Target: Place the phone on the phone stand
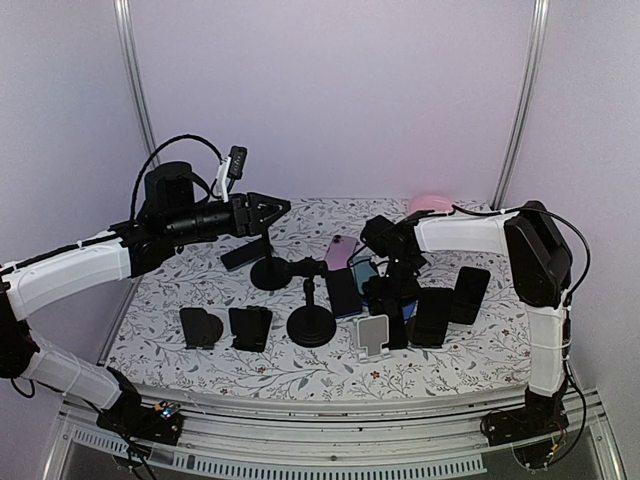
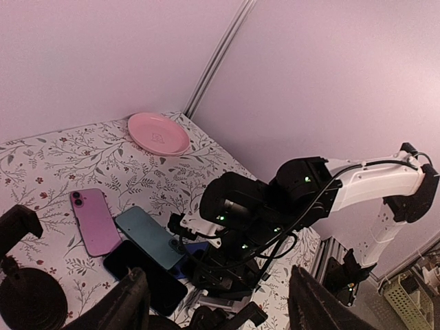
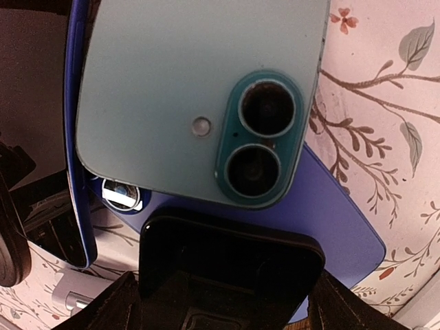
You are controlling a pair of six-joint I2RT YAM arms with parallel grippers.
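My right gripper [image 1: 386, 300] is low over a cluster of phones at the table's centre right. In the right wrist view, the end of a black phone [image 3: 227, 254] lies between its fingers, close to both; whether they press on it cannot be told. Under it is a blue phone [image 3: 344, 213], and a pale teal phone [image 3: 165, 89] lies beyond. A white phone stand [image 1: 372, 333] and black phone stands [image 1: 311, 325] are along the front. Raised at the left, my left gripper [image 1: 284, 207] is open and empty.
A purple phone [image 2: 95, 220] and another black phone [image 2: 144, 275] lie flat left of the cluster. Dark upright panels [image 1: 432, 318] stand close right of the right gripper. A pink plate [image 2: 158, 134] is at the back. The table's front strip is otherwise clear.
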